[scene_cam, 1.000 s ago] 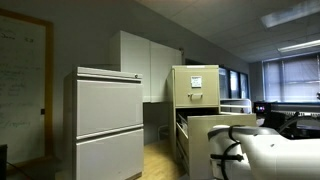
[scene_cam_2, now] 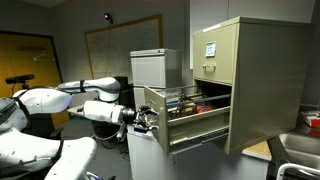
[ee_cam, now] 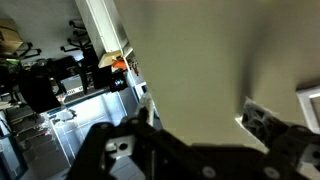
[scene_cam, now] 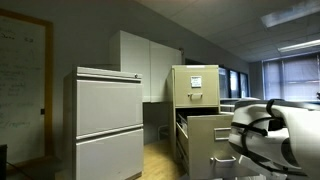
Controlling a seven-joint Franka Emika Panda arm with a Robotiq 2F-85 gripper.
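A beige filing cabinet [scene_cam: 195, 80] has its lower drawer [scene_cam_2: 197, 125] pulled out, with items inside. The drawer's flat front [ee_cam: 195, 60] fills much of the wrist view. Part of a pale handle [ee_cam: 308, 105] shows at that view's right edge, beside the fingers rather than between them. My gripper is open and faces the drawer front, its two fingertips [ee_cam: 257, 120] wide apart with nothing held. In exterior view 1 the drawer handle [scene_cam: 222, 161] is visible, with my white arm just right of it; the fingers are hidden there.
A closed grey cabinet [scene_cam: 108, 125] stands left of the open drawer, and white wall cupboards [scene_cam: 145, 65] hang behind. The upper drawer [scene_cam: 196, 87] is closed. Chairs and desk clutter [ee_cam: 65, 85] lie beyond the drawer's edge.
In exterior view 1 my arm has shifted right and slightly up, uncovering more of the drawer front and its handle. The drawer appears to stay where it was, pulled out.
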